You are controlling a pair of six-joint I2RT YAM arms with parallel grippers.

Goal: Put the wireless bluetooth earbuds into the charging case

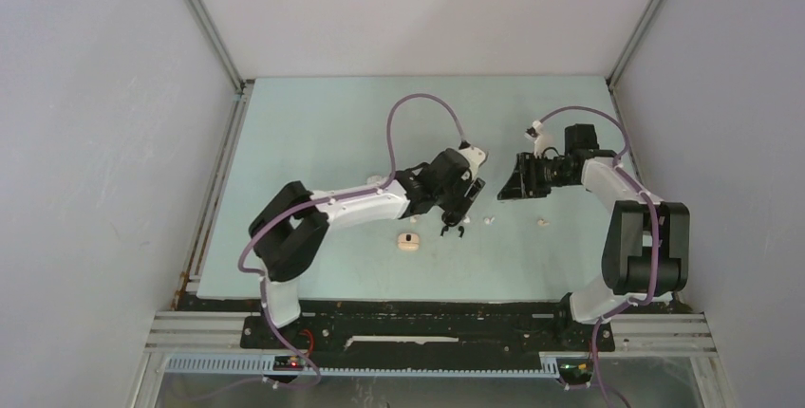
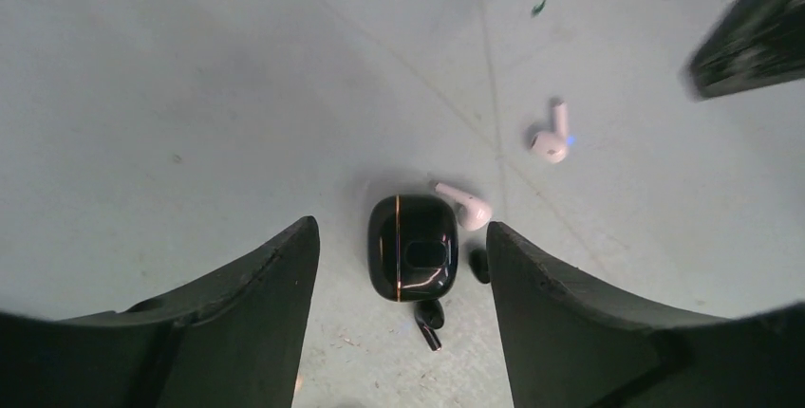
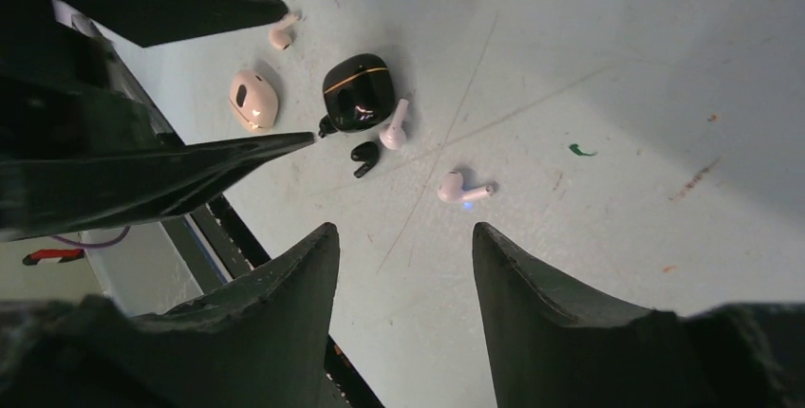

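Observation:
A glossy black charging case (image 2: 413, 248) with a gold seam appears between the spread fingers of my left gripper in the left wrist view; its lid looks closed. In the right wrist view the left gripper is open near the case (image 3: 360, 93), not gripping it. A white earbud (image 3: 395, 125) lies against the case, and a second one (image 3: 463, 188) lies apart with a blue glow. Black earbuds (image 2: 479, 263) lie right beside the case. My right gripper is open and empty above the table.
A pale case (image 3: 253, 101) and another pale earbud (image 3: 284, 30) lie beyond the black case. One more small earbud (image 1: 542, 222) rests below the right arm. The far part of the table (image 1: 332, 123) is clear. Both grippers are close together.

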